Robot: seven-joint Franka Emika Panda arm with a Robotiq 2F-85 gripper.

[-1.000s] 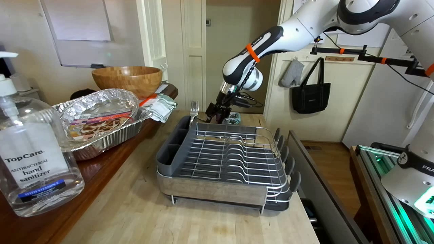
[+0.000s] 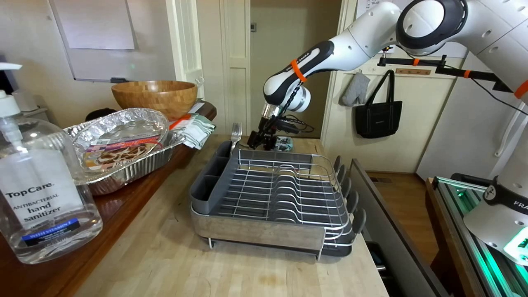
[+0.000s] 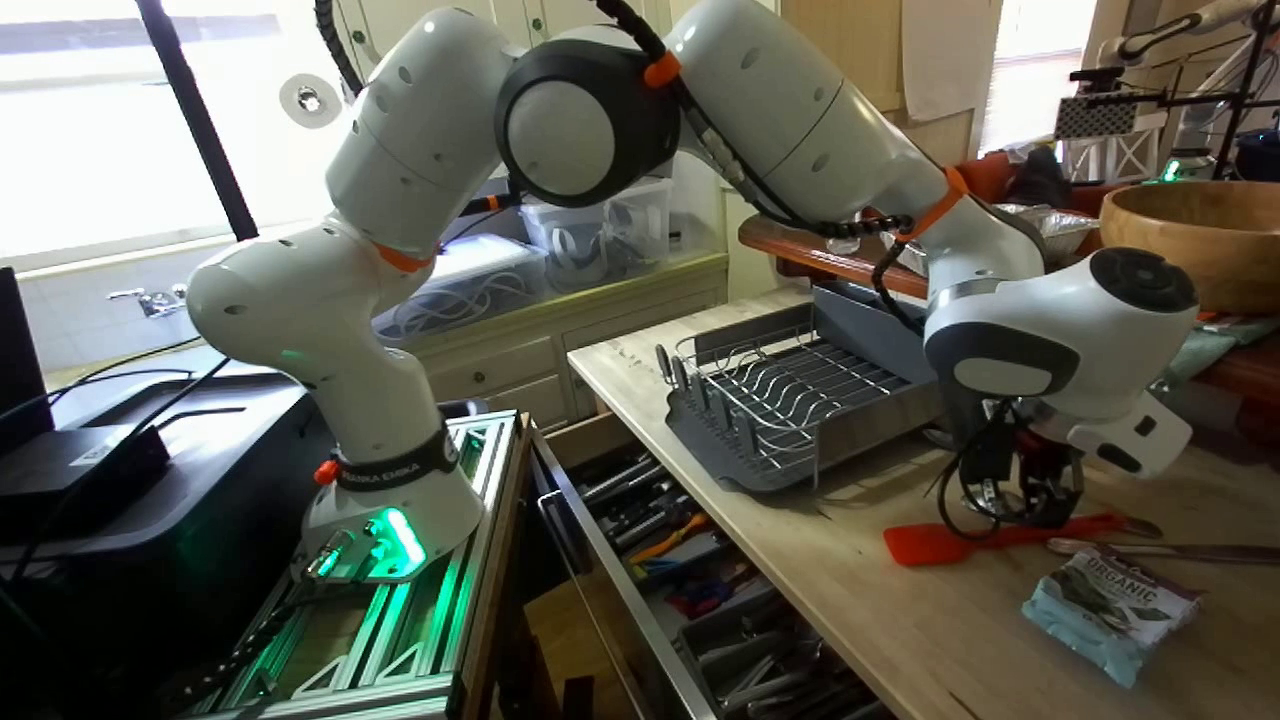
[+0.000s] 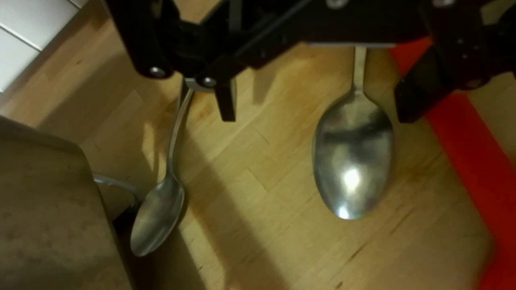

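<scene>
My gripper is open above the wooden counter, its two black fingers wide apart with nothing held. A metal spoon (image 4: 354,154) lies between and beyond the fingertips in the wrist view, bowl toward the bottom of the picture; its handle runs up out of sight behind the gripper. To the left, a second spoon (image 4: 159,215) rests close to the dish rack's metal side (image 4: 46,212). A red spatula (image 4: 467,140) passes under the right finger. In exterior view 1 the gripper (image 2: 262,141) is behind the rack, its fingertips partly hidden.
The dish rack (image 3: 816,384) stands empty of dishes; a fork (image 2: 236,133) sticks up from its cutlery holder (image 2: 213,168). A packet (image 3: 1113,606) lies beside the spatula. An open drawer (image 3: 564,516) of utensils runs along the counter. A wooden bowl (image 2: 154,96) sits on the raised ledge.
In exterior view 1 the arm's wrist has shifted a little left and slightly down, and the gripper now hangs more upright. The rack and fork have not moved.
</scene>
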